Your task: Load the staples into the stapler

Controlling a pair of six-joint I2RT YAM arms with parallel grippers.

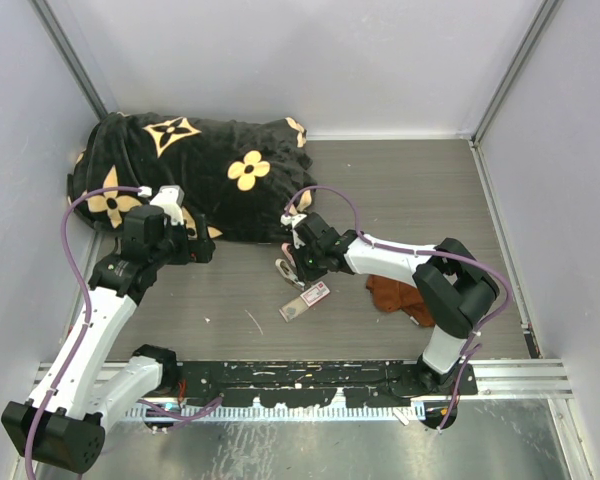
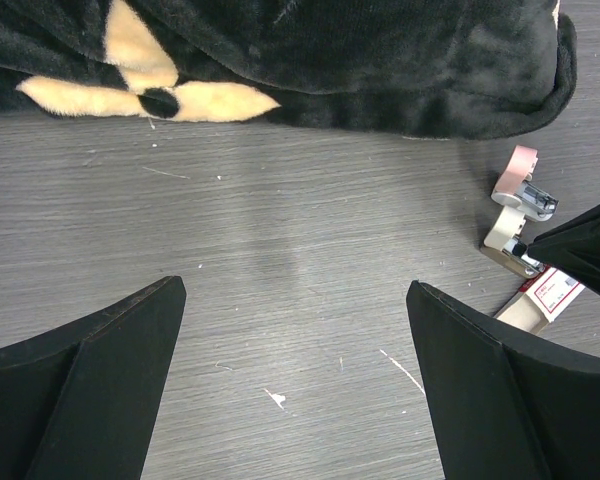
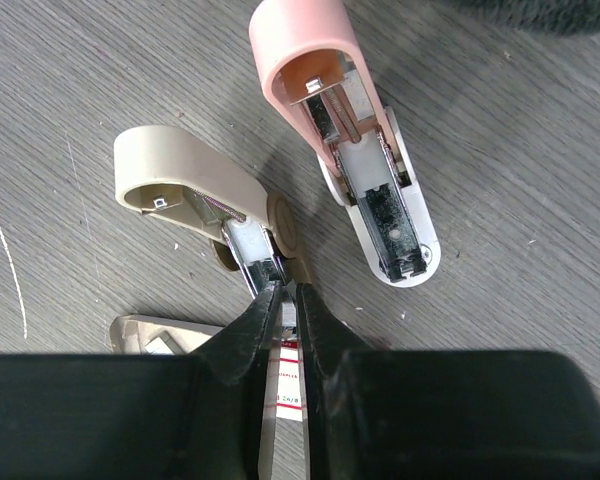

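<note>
The cream stapler [image 3: 195, 175] lies with its top swung open and its silver channel running down to my right gripper. That gripper's fingertips are at the channel's end, a narrow gap apart; the channel's end and the staple box show through it. Whether staples are between them cannot be made out. Beside it lies the pink stapler [image 3: 302, 60], also open, with no staples [image 3: 390, 225] in its channel. Under the right fingers is the staple box [image 1: 305, 300], with a red and white label. My left gripper stands open and empty over bare table.
A black blanket [image 1: 210, 175] with yellow flowers fills the back left. A brown cloth [image 1: 398, 298] lies under the right arm. Bare table [image 1: 400, 185] stretches across the back right, and more is clear in front of the left gripper.
</note>
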